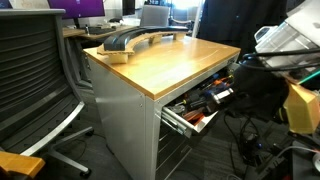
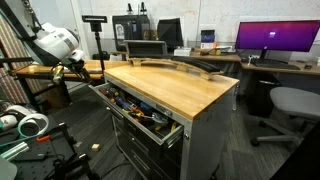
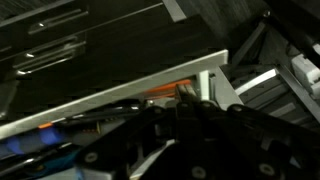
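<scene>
An open drawer (image 1: 178, 121) full of tools sticks out of the cabinet. In exterior view 1 my gripper (image 1: 213, 99) is at the drawer's front, and the dark arm hides most of the far part. Exterior view 2 shows the arm (image 2: 60, 48) at the left, by the drawer's front end. In the wrist view the pale drawer edge (image 3: 110, 94) runs diagonally, close to my gripper. The fingers look shut, with nothing visible between them. Whether they touch the drawer cannot be made out.
A wooden top (image 2: 175, 82) covers the cabinet, with long curved pieces (image 2: 172, 65) lying on it. An office chair (image 1: 40, 85) stands at the left in exterior view 1. Dark floor (image 2: 95, 135) with a small block and cables on it lies in front of the cabinet.
</scene>
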